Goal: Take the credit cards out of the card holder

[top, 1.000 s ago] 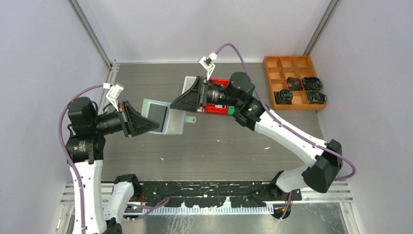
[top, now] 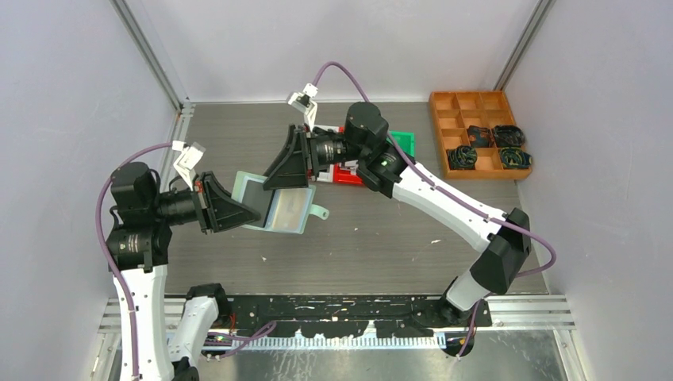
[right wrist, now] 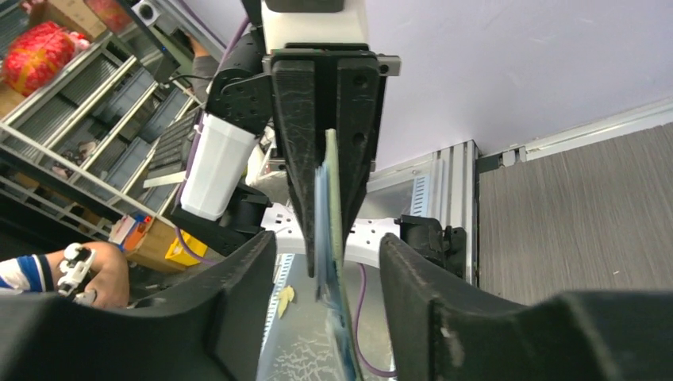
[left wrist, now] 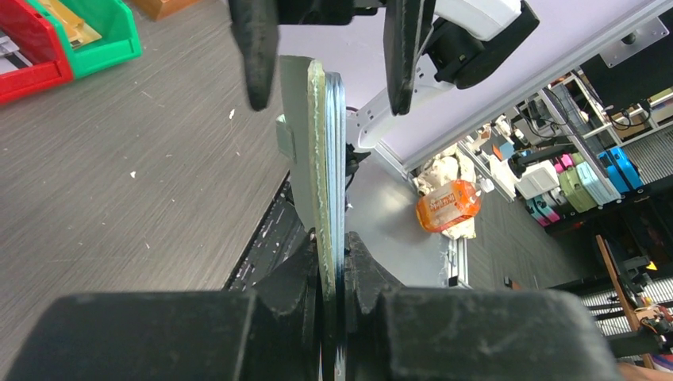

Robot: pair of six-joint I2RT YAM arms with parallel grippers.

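Note:
A pale green card holder hangs open above the table, with my left gripper shut on its left side. A dark card and clear sleeves show on its face. Seen edge-on in the left wrist view, the holder rises from between the left fingers. My right gripper is over the holder's upper edge, its fingers part open. In the right wrist view, the holder's edge runs between the parted right fingers; no contact with either finger shows.
A red bin and a green bin stand behind the right arm. An orange compartment tray with dark bundles is at the back right. The table's middle and front are clear.
My right gripper has shifted left, from beside the holder's upper right corner to over its upper edge, and its fingers have opened. The left gripper and holder moved slightly toward the front.

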